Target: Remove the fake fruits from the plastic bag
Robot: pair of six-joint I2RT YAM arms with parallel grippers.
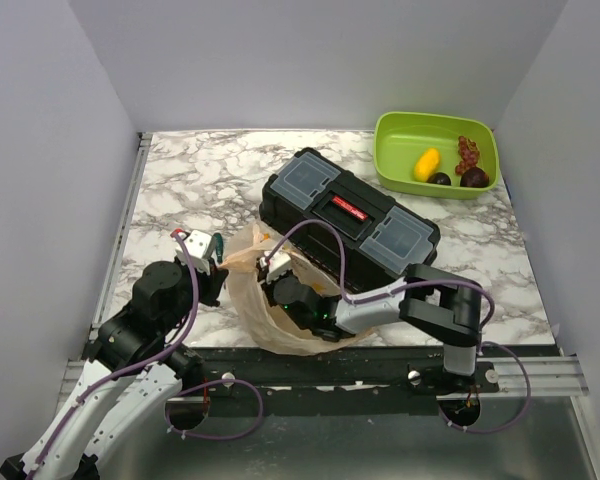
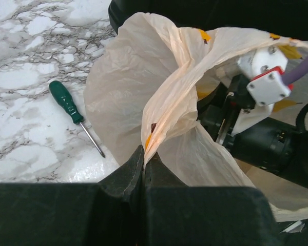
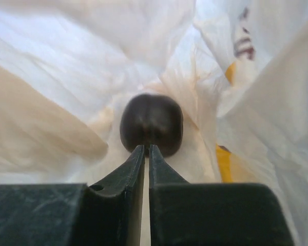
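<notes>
The translucent plastic bag [image 1: 242, 299] lies slumped in front of the toolbox, its mouth gathered at the left. My left gripper is shut on a pinched fold of that bag's rim, seen close up in the left wrist view. Inside the bag, my right gripper points at a dark round fruit [image 3: 153, 119]. A narrow gap shows between its tips, and the fruit appears just beyond them, not between them. An orange-yellow patch [image 3: 225, 163] shows among the folds to the right; whether it is fruit or print I cannot tell.
A black toolbox [image 1: 350, 212] borders the bag at the back. At the back right is a green bin [image 1: 392, 160] holding a yellow fruit [image 1: 427, 164], grapes [image 1: 468, 152] and dark round fruits. A green screwdriver [image 2: 66, 102] lies left of the bag. Marble table is clear at the back left.
</notes>
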